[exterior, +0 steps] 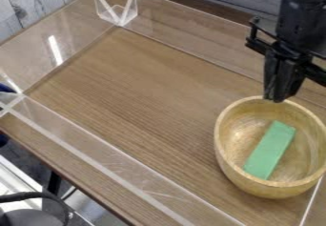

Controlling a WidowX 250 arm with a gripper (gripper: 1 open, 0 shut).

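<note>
My black gripper (275, 85) hangs at the upper right, pointing down just above the back rim of a round wooden bowl (232, 158). Its narrow fingers are close together at the tip, shut, with nothing visible between them. In the bowl lies a green rectangular block (269, 152), lengthwise from front to back.
The wooden tabletop (128, 96) is clear across the middle and left. A clear plastic corner piece (116, 8) is at the back left. Black cables lie off the table's edge at lower left.
</note>
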